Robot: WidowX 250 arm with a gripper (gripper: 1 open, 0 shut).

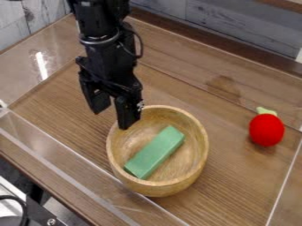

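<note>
My black gripper (112, 110) hangs open at the upper left of the camera view, just above and behind the left rim of a wooden bowl (189, 169). Nothing shows between its fingers. In the bowl lies a green oblong block (154, 153), tilted diagonally. To the right, on the wooden surface, lies a red tomato-like object (266, 131) with a pale green top.
The wooden table (224, 71) is clear behind the bowl and to the left of it. Pale walls edge it at the top left and top right. A dark cable lies at the bottom left corner.
</note>
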